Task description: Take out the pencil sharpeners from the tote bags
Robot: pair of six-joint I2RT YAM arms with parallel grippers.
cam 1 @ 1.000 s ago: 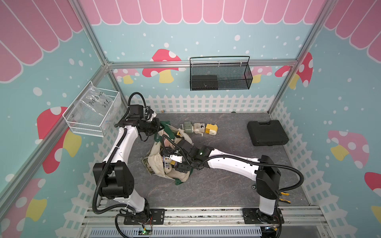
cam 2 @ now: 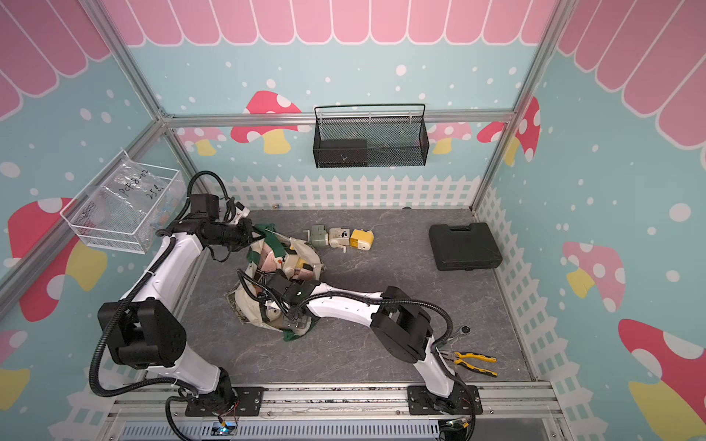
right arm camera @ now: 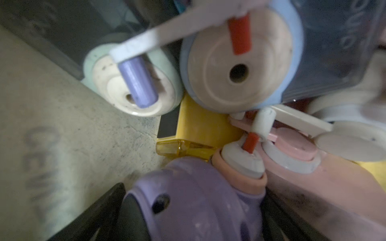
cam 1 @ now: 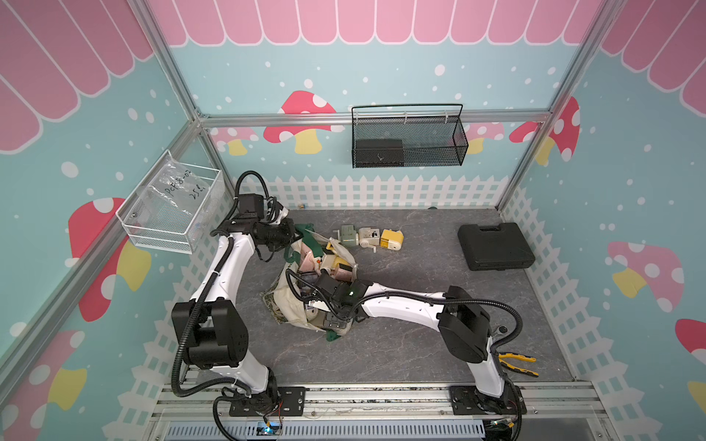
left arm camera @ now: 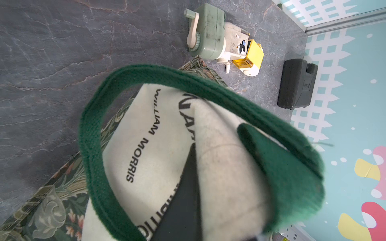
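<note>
The tote bag (cam 1: 294, 305) lies mouth-up at the left of the table, cream inside with green handles, full of pencil sharpeners. My left gripper (cam 1: 296, 235) is at its far-left rim, shut on the cloth; in the left wrist view one dark finger (left arm camera: 183, 204) shows against the folded fabric and the other is hidden. My right gripper is down in the bag, open, its fingers either side of a purple sharpener (right arm camera: 193, 200). Around that lie a yellow one (right arm camera: 201, 124), a pink one (right arm camera: 333, 176), a blue one (right arm camera: 241, 60) and a mint one (right arm camera: 96, 68).
Green (left arm camera: 211, 30), cream (left arm camera: 236, 40) and yellow (left arm camera: 251, 58) sharpeners stand in a row behind the bag. A black case (cam 1: 496, 246) sits at the back right, and yellow-handled pliers (cam 1: 518, 358) at the front right. The middle-right table is bare.
My right arm has shifted left and a little toward the front, its gripper moving over and into the bag. The left arm and the row of sharpeners look unmoved.
</note>
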